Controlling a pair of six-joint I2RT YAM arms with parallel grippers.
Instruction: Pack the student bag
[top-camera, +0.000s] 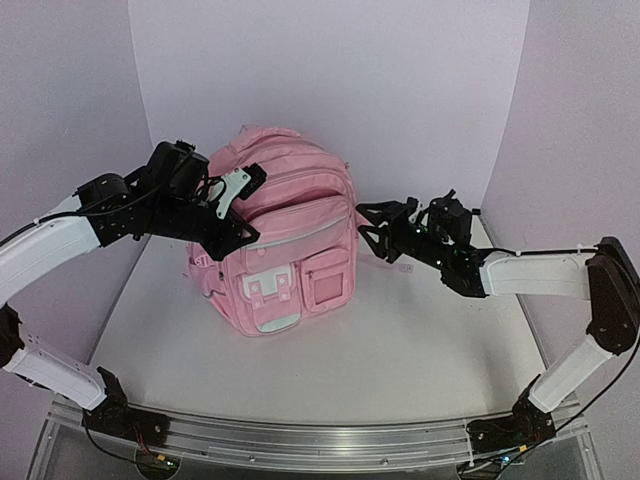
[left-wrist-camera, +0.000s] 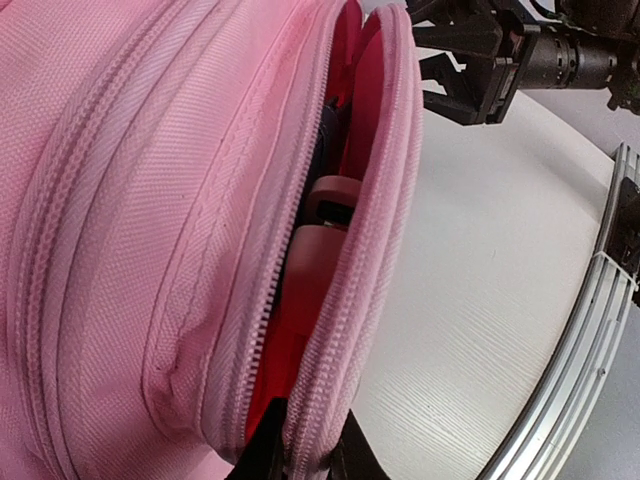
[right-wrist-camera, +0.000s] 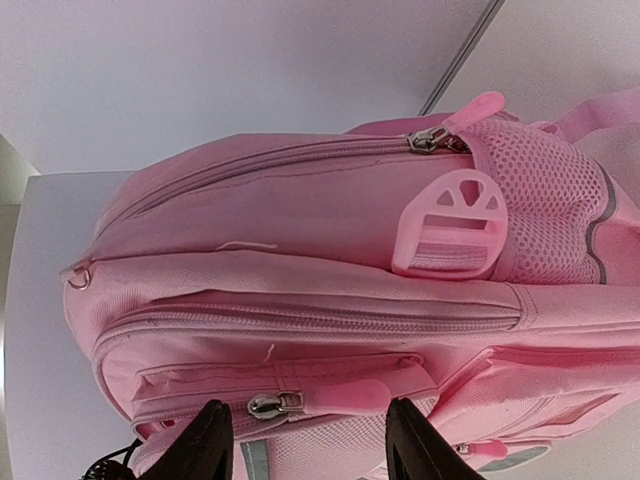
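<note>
The pink student bag (top-camera: 285, 180) stands upright on the table. At the left end of its front pocket (top-camera: 300, 228), my left gripper (top-camera: 250, 238) is shut on the pocket's edge (left-wrist-camera: 345, 330), which shows pinched between the dark fingers in the left wrist view. Inside the pocket, that view shows a pink object (left-wrist-camera: 312, 265) and something dark, partly hidden. My right gripper is open at the bag's right side. Just ahead of its fingers, a pink zipper pull (right-wrist-camera: 348, 398) hangs from a metal slider, apparently untouched.
A loose strap (top-camera: 390, 264) lies on the table right of the bag. The table (top-camera: 330, 370) is clear in front. Other zipper pulls (right-wrist-camera: 480, 108) and a pink plastic buckle (right-wrist-camera: 455, 225) are on the bag's side. Walls stand on three sides.
</note>
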